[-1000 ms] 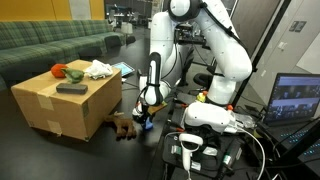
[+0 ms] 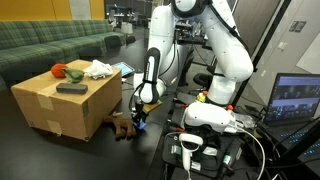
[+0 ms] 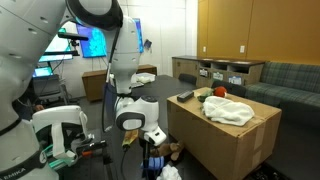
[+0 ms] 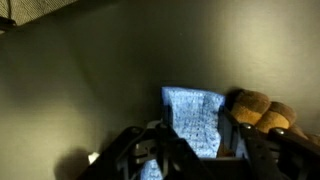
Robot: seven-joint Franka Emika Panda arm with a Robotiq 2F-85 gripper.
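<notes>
A light blue cloth [image 4: 192,112] stands up between the fingers of my gripper, which is shut on it. Exterior view 1 has the gripper [image 2: 140,120] low over the dark floor, the blue cloth [image 2: 140,127] beneath it. Right beside it lies a brown plush toy [image 2: 123,128], whose rounded brown paws [image 4: 262,110] show to the right in the wrist view. In exterior view 2 a white cloth [image 3: 169,173] is near the blue one. How far the cloth clears the floor, I cannot tell.
A cardboard box [image 2: 62,105] stands behind the toy, carrying a red item [image 2: 58,70], a dark block [image 2: 72,88] and a white towel [image 3: 229,110]. A table with a laptop [image 2: 295,105] is to the right. Bare floor [image 2: 60,155] spreads in front.
My gripper and the blue cloth have shifted slightly left, closer to the brown toy. The box and the things on it have stayed put.
</notes>
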